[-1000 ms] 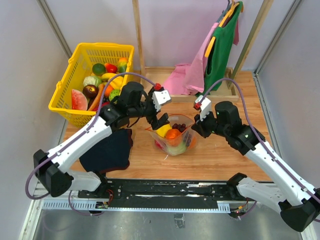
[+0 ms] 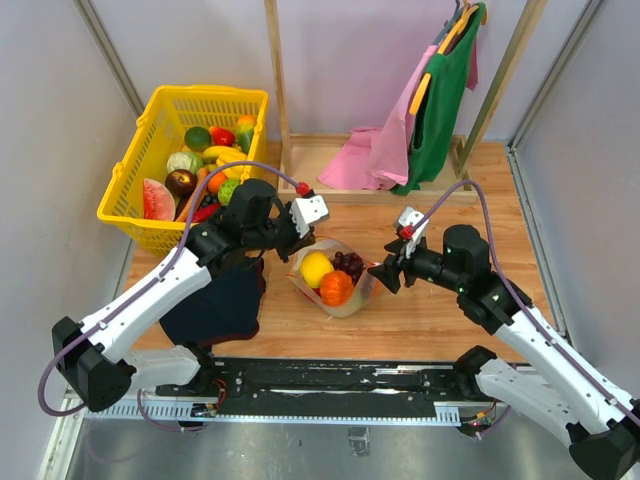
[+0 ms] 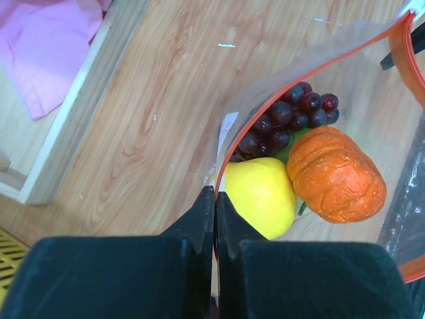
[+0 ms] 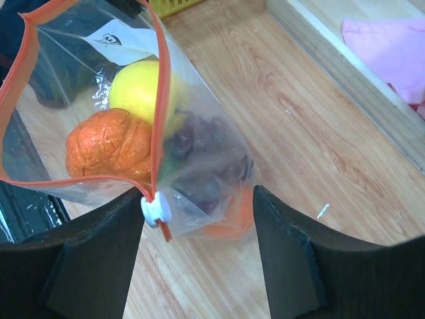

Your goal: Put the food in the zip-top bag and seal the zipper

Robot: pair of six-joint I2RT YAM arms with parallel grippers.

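Note:
A clear zip top bag (image 2: pixel 346 303) with an orange rim gapes on the wooden table, holding a yellow fruit (image 2: pixel 316 268), dark grapes (image 2: pixel 349 264) and an orange pumpkin-like item (image 2: pixel 336 288). My left gripper is shut on the bag's rim beside the yellow fruit; the orange strip runs in between its fingertips. At the opposite corner my right gripper is open, its fingers apart on either side of that corner. The white zipper slider (image 4: pixel 156 209) sits there, close to the left-hand finger (image 4: pixel 109 246) in the right wrist view. Fruit low in the bag is partly hidden.
A yellow basket (image 2: pixel 118 195) full of produce stands at the back left. Behind the bag is a wooden rack (image 2: pixel 330 197) with pink and green clothes. Dark folded cloth (image 2: pixel 215 308) lies left of the bag. Table right of the bag is clear.
My left gripper has moved left. My right gripper, earlier against the bag's right corner, has opened and moved slightly left and toward the front.

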